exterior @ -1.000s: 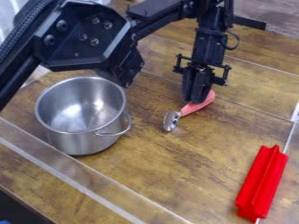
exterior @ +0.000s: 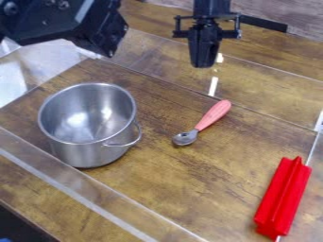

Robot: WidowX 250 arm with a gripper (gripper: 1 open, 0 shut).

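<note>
My gripper (exterior: 203,57) hangs high at the top centre of the camera view, shut, with nothing visible between its fingers. Below it, apart from it, a spoon (exterior: 202,127) with a pink handle lies on the wooden surface, its metal bowl toward the lower left. A steel pot (exterior: 87,128) with a wire handle stands at the left. A red elongated object (exterior: 282,197) lies at the lower right.
Bare wooden surface (exterior: 164,194) fills the middle front and the upper right. A white object or surface shows at the far left edge, behind the pot.
The gripper has risen and moved back, away from the spoon. The arm has withdrawn upward. The spoon now lies slightly turned and uncovered.
</note>
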